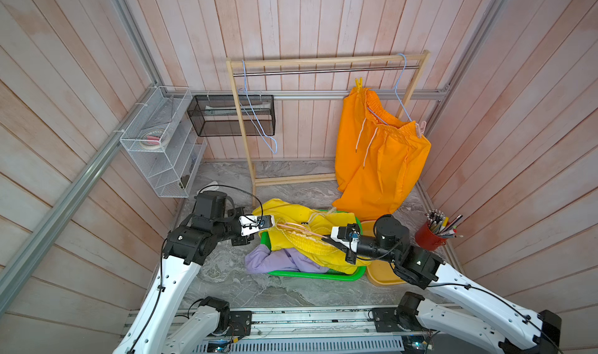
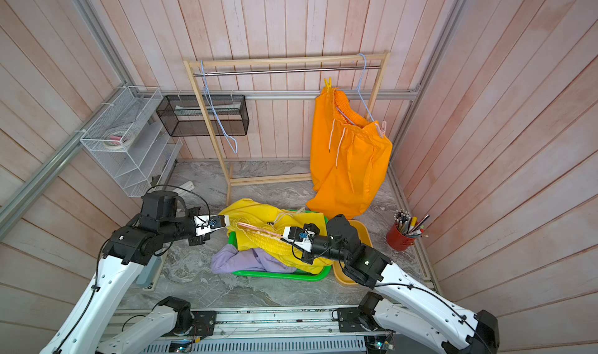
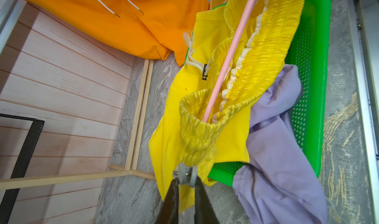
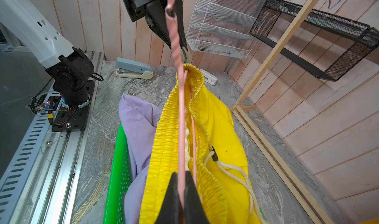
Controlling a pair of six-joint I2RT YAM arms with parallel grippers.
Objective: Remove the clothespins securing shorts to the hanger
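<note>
The yellow shorts (image 3: 233, 145) lie over the green basket, their gathered waistband around a pink hanger (image 3: 233, 54). A small grey clothespin (image 3: 186, 173) sits at the waistband's left end, with my left gripper shut on it. Whether the pin still grips the cloth is hard to tell. My right gripper is shut on the pink hanger (image 4: 181, 121), whose twisted neck and hook rise past the fingers in the right wrist view. The waistband's right end is hidden by the right gripper in the top views.
A green basket (image 3: 321, 86) holds lilac cloth (image 3: 280, 153). Orange shorts (image 1: 380, 160) with a yellow clothespin (image 1: 358, 83) hang on the wooden rack (image 1: 324, 59). A red pen cup (image 1: 429, 236) stands right; an orange-yellow tray (image 1: 386, 273) lies under my right arm.
</note>
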